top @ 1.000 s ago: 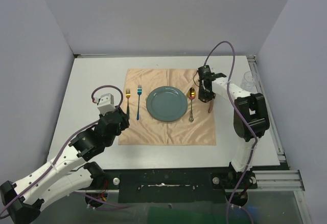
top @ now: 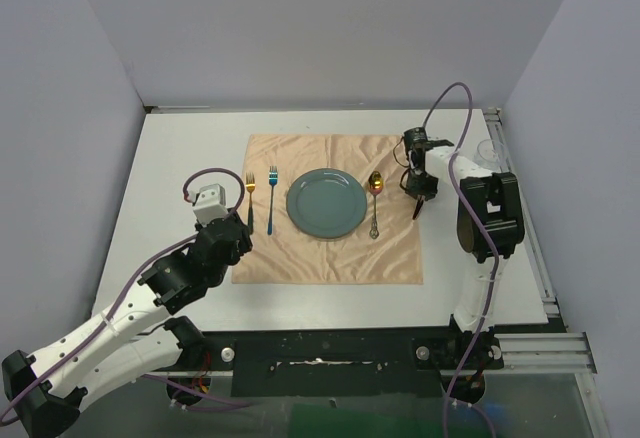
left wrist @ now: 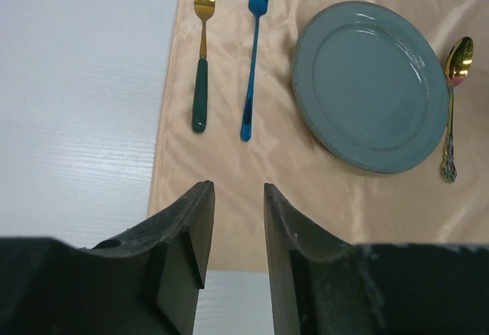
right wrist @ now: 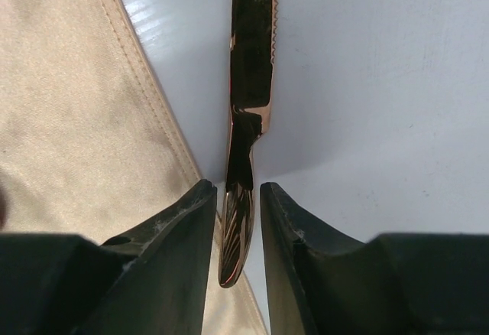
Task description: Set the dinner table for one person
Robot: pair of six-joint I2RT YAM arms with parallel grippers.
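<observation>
A grey plate [top: 327, 203] sits mid-cloth. To its left are a gold fork with a green handle [left wrist: 202, 52] and a blue fork [left wrist: 254, 56]; a gold spoon [top: 375, 203] is to its right. At the cloth's right edge is a shiny dark copper knife [right wrist: 250, 44], its blade over white table and its handle end over the cloth hem. My right gripper stands part open around the handle, with narrow gaps showing on both sides. Part open and empty, my left gripper hangs over the cloth's left front corner.
A beige cloth [top: 330, 263] lies on the white table [top: 180, 168]. A clear glass [top: 488, 153] stands at the back right, beside the right arm. The table's left side and the cloth's front strip are clear.
My right gripper has shifted to the right, from over the cloth toward its right edge. The visible knife end appears slightly further right. The left arm has barely moved.
</observation>
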